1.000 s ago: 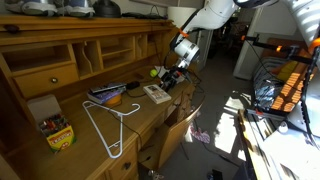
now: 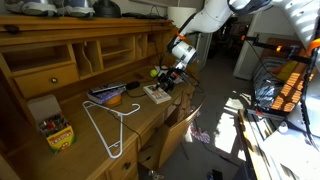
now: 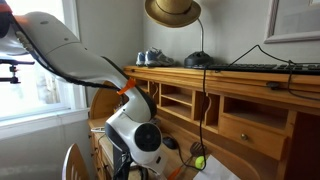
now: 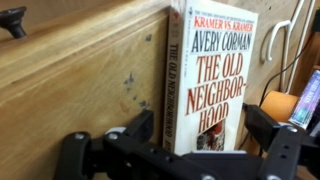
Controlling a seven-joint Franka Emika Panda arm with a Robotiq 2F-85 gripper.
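Note:
A paperback book (image 4: pixel 210 75) with a white cover and red lettering lies on the wooden desk, close to its front edge. In the wrist view my gripper is open, one dark fingertip on each side of the book's near end. Whether either finger touches it, I cannot tell. Exterior view 1 shows the book (image 2: pixel 156 93) pale on the desktop, with the gripper (image 2: pixel 168 84) small and dark at its far right side. In exterior view 2 the white arm (image 3: pixel 138 135) fills the lower left and hides the fingers and the book.
A white hanger (image 2: pixel 113 128) lies on the desktop left of the book. Dark items (image 2: pixel 105 91) sit behind it, and a crayon box (image 2: pixel 57 132) stands further left. Beneath the desk edge a drawer (image 2: pixel 178 138) juts out. Bare desktop separates these things.
My gripper has shifted slightly lower and nearer the book. The book and the other desk items appear unmoved.

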